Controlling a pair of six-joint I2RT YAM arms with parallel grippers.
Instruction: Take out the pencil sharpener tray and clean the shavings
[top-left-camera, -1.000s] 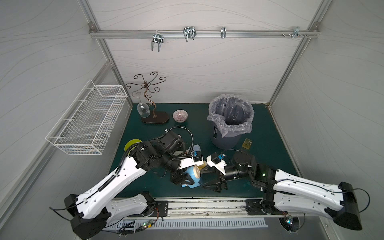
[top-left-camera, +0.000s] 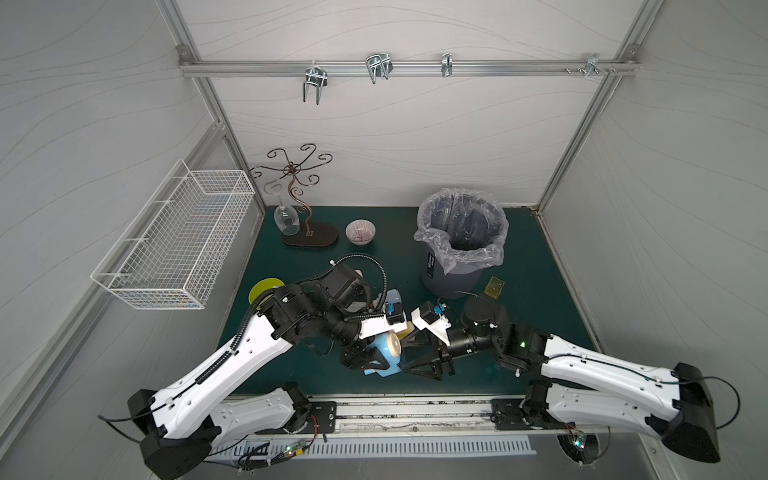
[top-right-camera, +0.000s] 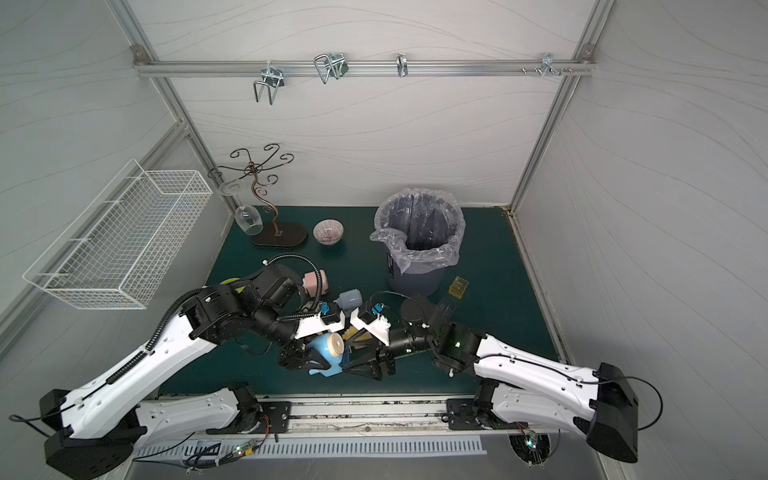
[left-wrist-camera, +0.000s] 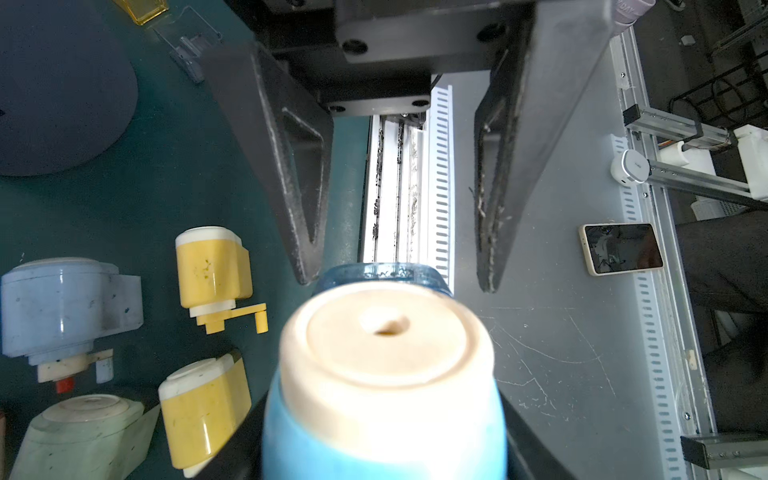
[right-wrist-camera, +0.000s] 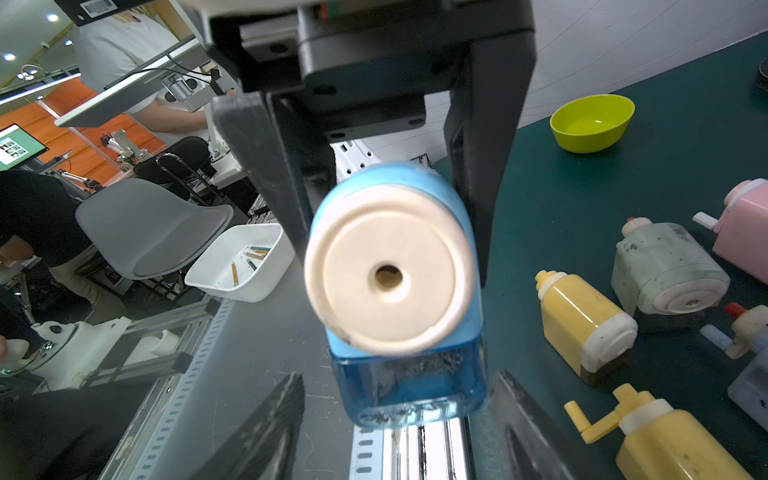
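Note:
A blue pencil sharpener (right-wrist-camera: 388, 268) with a cream end and clear blue tray (right-wrist-camera: 408, 392) is held low at front centre, my left gripper (top-left-camera: 376, 358) shut on it; dark specks show in the tray. My right gripper stands open facing the sharpener, its fingers either side of the tray end, apparently apart from it. In the left wrist view those fingers hang just above the sharpener.
The lined bin (top-left-camera: 460, 240) stands at back right. Several other sharpeners, such as a yellow one (left-wrist-camera: 209, 268) and a pale blue one (left-wrist-camera: 60, 308), sit on the green table (top-left-camera: 536, 320). A wire basket (top-left-camera: 172, 240) hangs at left.
My right arm and gripper have shifted very slightly at the sharpener; my left gripper still holds it in nearly the same place.

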